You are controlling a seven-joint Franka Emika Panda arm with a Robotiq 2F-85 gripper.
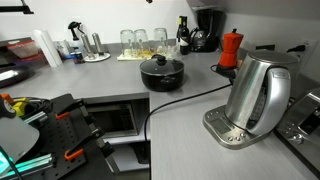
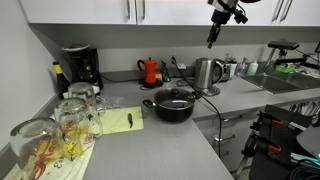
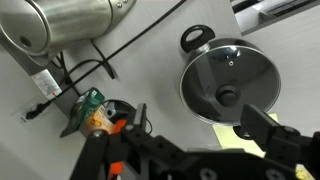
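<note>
A black pot with a glass lid (image 1: 162, 73) stands on the counter, also seen as the lidded pot (image 2: 175, 104) in exterior view 2. From above, in the wrist view, the clear lid (image 3: 228, 82) shows its dark knob, and a side handle sticks out. My gripper is open, its black fingers spread wide along the bottom, and nothing shows between them. Exterior view 2 has the gripper (image 2: 226, 27) high over the counter, well above the pot. Only a dark tip enters the top edge of exterior view 1.
A steel kettle (image 1: 262, 95) sits on its base, its black cord crossing the counter. Near the wall stand a red moka pot (image 2: 150, 71) and coffee maker (image 2: 85, 66). Upturned glasses (image 2: 75, 125) stand beside and on a yellow cloth (image 2: 112, 125) bearing a dark slim object. Front counter is clear.
</note>
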